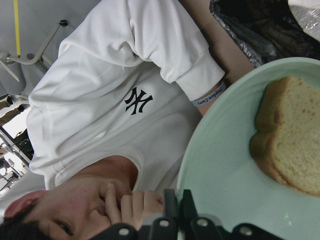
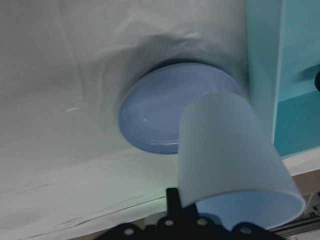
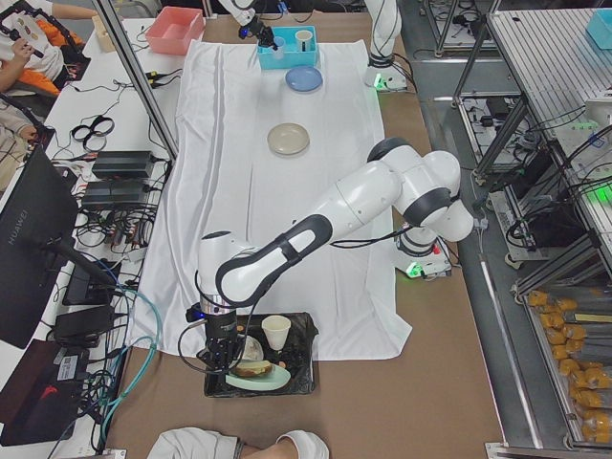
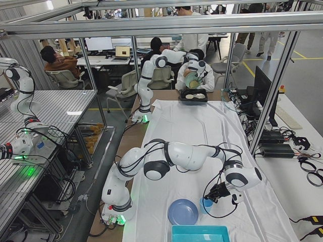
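My left gripper is shut on the rim of a mint-green plate (image 1: 215, 165) carrying a slice of bread (image 1: 287, 132), held over the black lined tray (image 3: 301, 373) at the near end. A white cup (image 3: 276, 330) shows behind the plate in the camera left view. My right gripper is shut on a pale blue cup (image 2: 225, 145), held tilted above the white cloth near the blue plate (image 2: 150, 110) and teal bin (image 2: 300, 125).
A beige plate (image 3: 288, 138) sits mid-cloth, otherwise mostly clear. A pink bin (image 3: 175, 29) stands on the side table. A seated person is close beside the left gripper. A monitor and cables line the side.
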